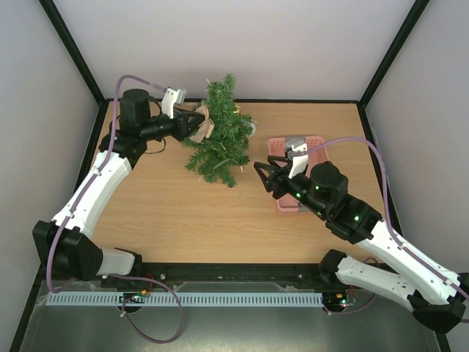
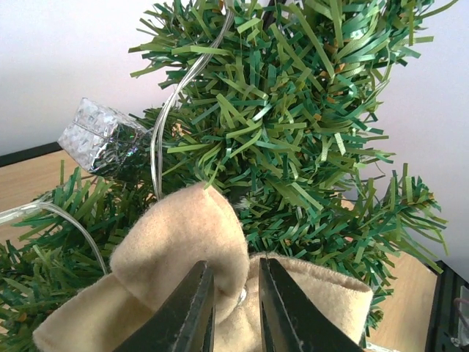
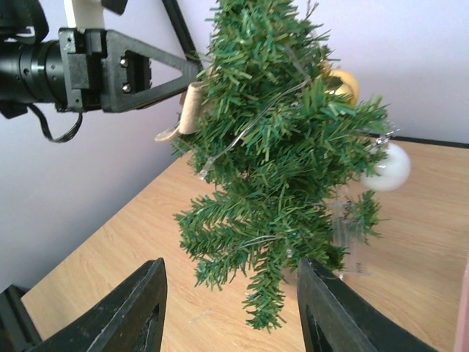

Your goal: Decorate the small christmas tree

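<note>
The small green tree (image 1: 223, 147) stands at the back middle of the table, carrying a beige felt ornament (image 2: 168, 242) on its left side, a silver wrapped box (image 2: 99, 136), a gold ball (image 3: 344, 84) and a white ball (image 3: 388, 169). My left gripper is at the beige felt, its fingertips close together over it; whether felt is between them is unclear. My right gripper stands open, right of and in front of the tree, apart from it.
A pink plastic basket (image 1: 317, 143) lies to the right of the tree, partly hidden under the right arm. Bare wooden table (image 1: 176, 220) shows at the front and left.
</note>
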